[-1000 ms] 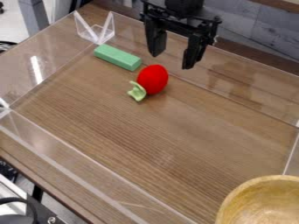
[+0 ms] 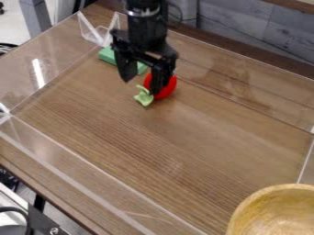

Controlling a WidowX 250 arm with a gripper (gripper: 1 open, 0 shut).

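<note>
My gripper [image 2: 138,69], a dark arm reaching down from the top centre, hangs over the upper middle of the wooden table. Just beneath and right of it lies a red round object [image 2: 161,83] with a green stem end [image 2: 142,95] pointing toward the lower left. A green block [image 2: 117,57] lies behind the gripper, partly hidden by it. The fingertips are small in this view; whether they touch the red object is unclear.
A yellow bowl [image 2: 277,215] sits at the lower right corner. A clear plastic item [image 2: 98,29] is at the upper left. The table's middle and right are largely bare.
The gripper has moved left and lower, from above and right of the red object to beside it. The red object looks about where it was.
</note>
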